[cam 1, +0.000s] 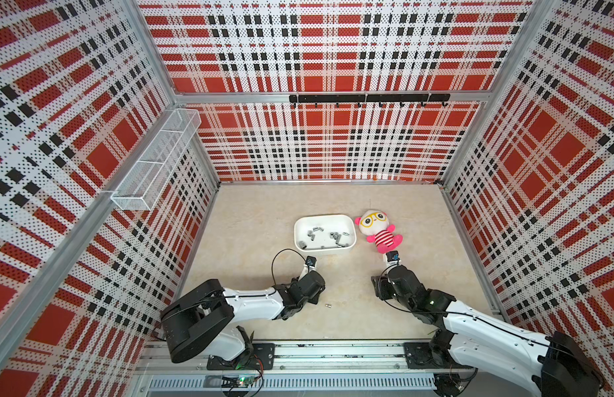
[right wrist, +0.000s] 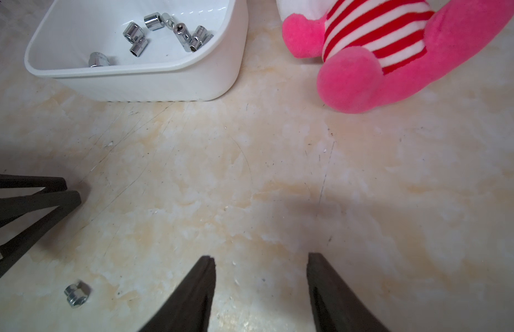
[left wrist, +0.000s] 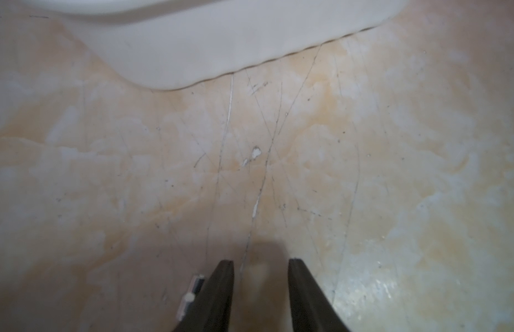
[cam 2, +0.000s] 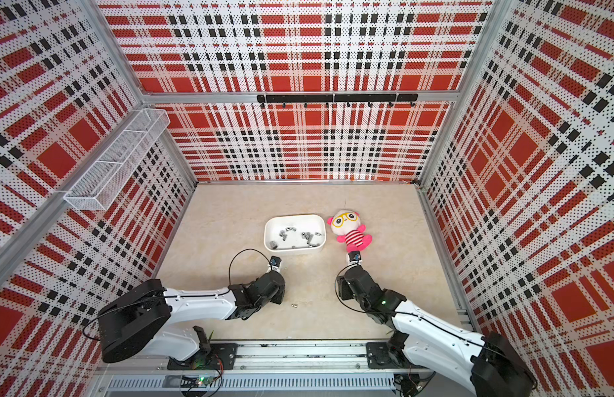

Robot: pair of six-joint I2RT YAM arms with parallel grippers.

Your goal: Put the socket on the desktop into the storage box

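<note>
A small silver socket [cam 1: 328,305] lies on the desktop near the front, just right of my left gripper's arm in the top left view. In the left wrist view the socket [left wrist: 189,298] shows at the lower left, outside the fingers. My left gripper is part open above the desk, its gap empty; in the right wrist view its dark fingers [right wrist: 68,198] are apart from the socket [right wrist: 75,294]. The white storage box [cam 1: 324,250] stands farther back with several sockets inside. My right gripper is open over bare desktop.
A pink plush toy [cam 1: 384,238] lies right of the box, beyond my right gripper. Bare desktop [cam 1: 349,284] separates the two arms. A white wire basket [cam 1: 158,158] hangs on the left wall.
</note>
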